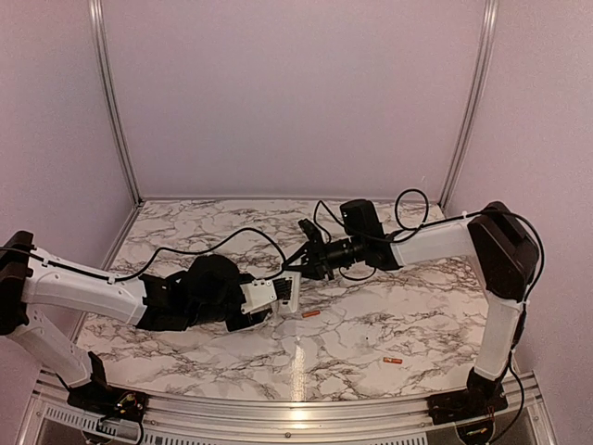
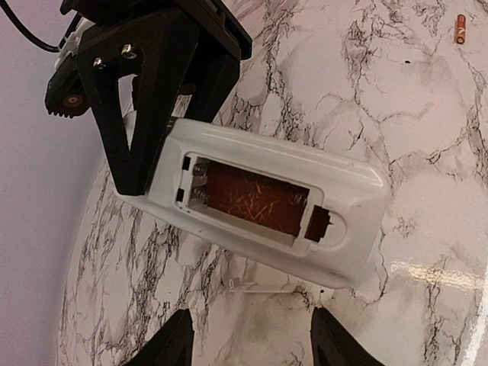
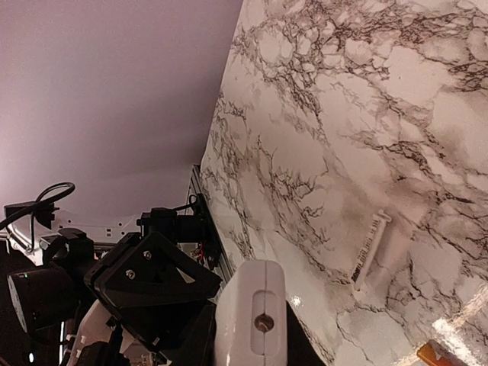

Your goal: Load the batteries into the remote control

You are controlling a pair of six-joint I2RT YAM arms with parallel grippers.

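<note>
My right gripper is shut on one end of the white remote, which is held in the air with its empty battery compartment facing my left wrist camera. My left gripper is open, its two fingertips just beside the remote, with nothing between them. In the right wrist view the remote shows end-on. Two orange batteries lie on the marble table. A pale, thin piece, perhaps the battery cover, lies under the remote.
The marble table is largely clear, bounded by walls and a metal front rail. Both arms meet over the middle, with cables looping above them.
</note>
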